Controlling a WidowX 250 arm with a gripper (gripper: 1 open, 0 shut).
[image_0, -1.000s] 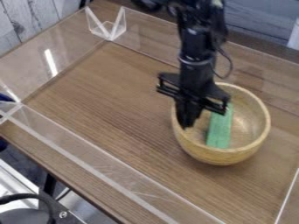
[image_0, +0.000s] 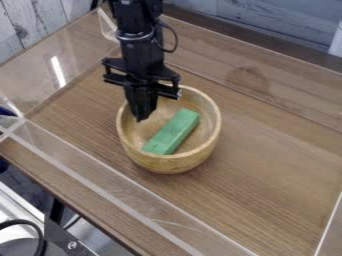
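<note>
A tan round bowl (image_0: 202, 150) rests on the wooden table with a green rectangular block (image_0: 173, 132) lying slanted inside it. The black robot arm stands behind the bowl, and its gripper (image_0: 134, 108) points down at the bowl's back left rim. The fingertips are small and dark; they look shut, with nothing clearly visible between them. Whether they touch the rim cannot be told.
The wooden table (image_0: 261, 200) is clear to the right and in front. A black cable (image_0: 38, 232) lies at the lower left edge, and clear plastic strips run along the left side.
The bowl, block and arm have moved left in the view, from right of centre to centre. The table's edges have not shifted, but the bowl appears turned slightly.
</note>
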